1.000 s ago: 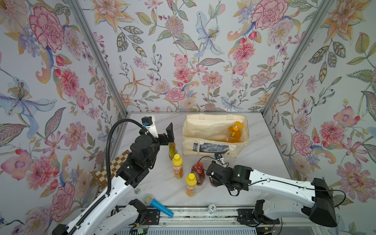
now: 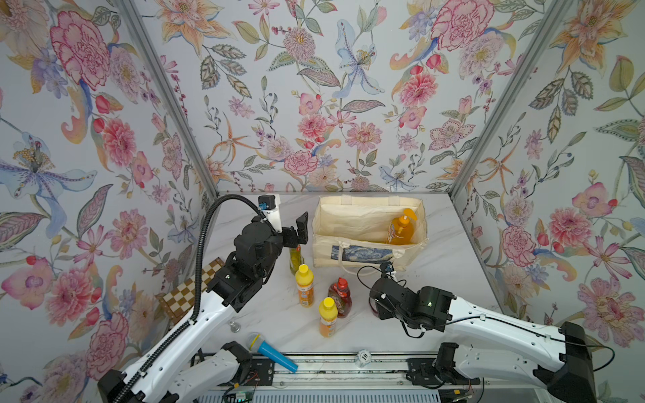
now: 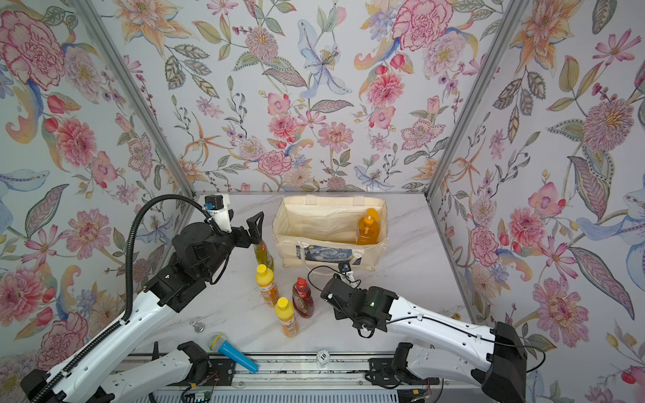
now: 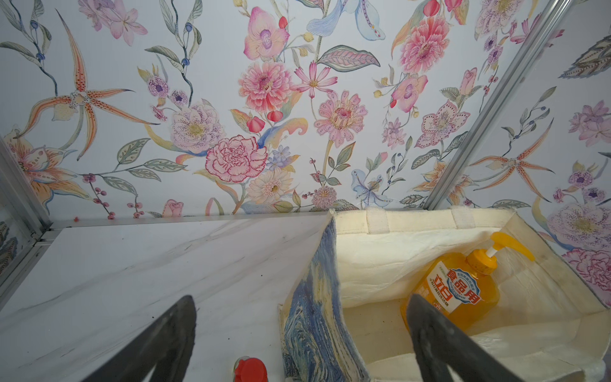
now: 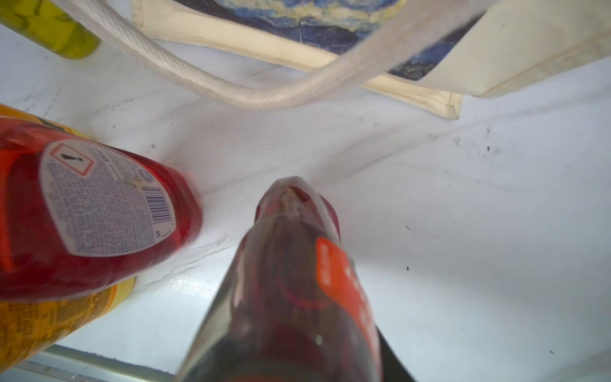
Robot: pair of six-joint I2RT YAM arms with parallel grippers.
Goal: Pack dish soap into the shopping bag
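Note:
The cream shopping bag (image 2: 322, 231) stands open at the back of the table, a painted picture on its front. Inside it, on the right, leans an orange pump bottle of dish soap (image 4: 458, 289). My right gripper (image 2: 380, 305) is in front of the bag, shut on a dark red bottle (image 5: 292, 299) with an orange-red label, which fills the lower middle of the right wrist view. The arm hides most of that bottle from above. My left gripper stands open left of the bag, its fingers (image 4: 175, 337) wide apart and empty.
Left of the held bottle stand a red-capped bottle (image 2: 340, 299), two yellow-capped bottles (image 2: 305, 285) and a green bottle (image 2: 295, 260). The bag's rope handle (image 5: 286, 95) hangs down in front. Table right of the bag is clear.
My right gripper has moved right, away from the red-capped bottle. The left arm has shifted right, nearer the bag. The standing bottles have kept their places.

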